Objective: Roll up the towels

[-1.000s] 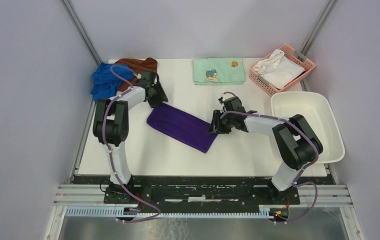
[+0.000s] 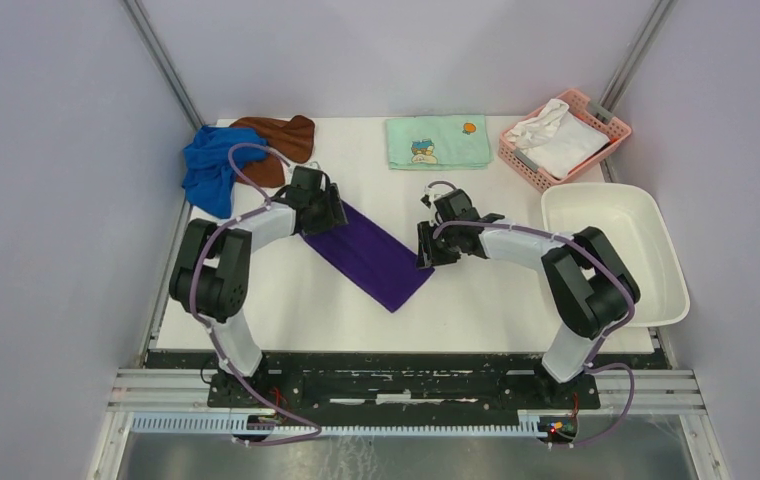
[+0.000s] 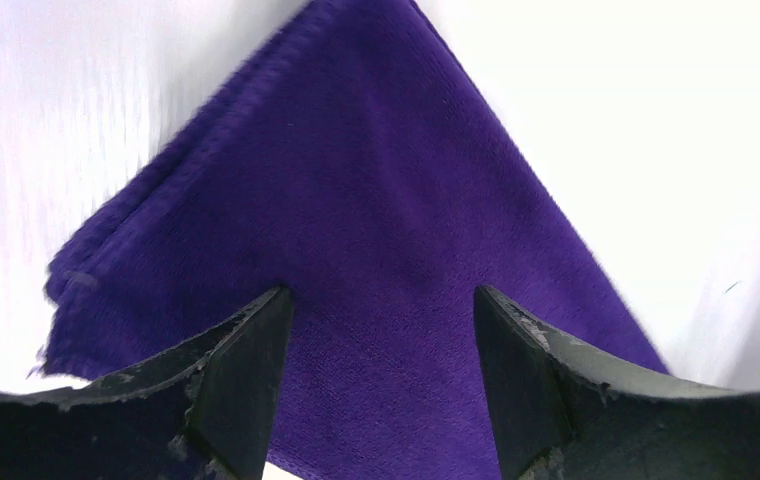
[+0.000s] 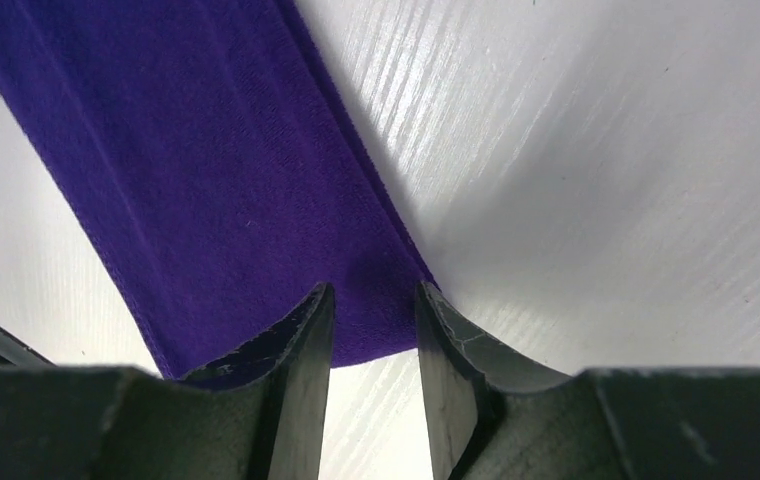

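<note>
A long folded purple towel lies slantwise on the white table between my two arms. My left gripper is over its upper left end. In the left wrist view the gripper stands open above the purple cloth, whose layered end edge shows beyond the fingers. At the towel's lower right end is my right gripper. The right wrist view shows that gripper closed in around the cloth near its corner, with purple fabric between the fingers.
Blue and brown cloths lie heaped at the back left. A flat green towel is at the back, with a pink basket of white cloths to its right. An empty white tub stands at right. Front table area is bare.
My left gripper has come forward and to the right, over the towel's upper end. The towel has turned slightly, its lower corner shifting left. My right gripper has hardly moved.
</note>
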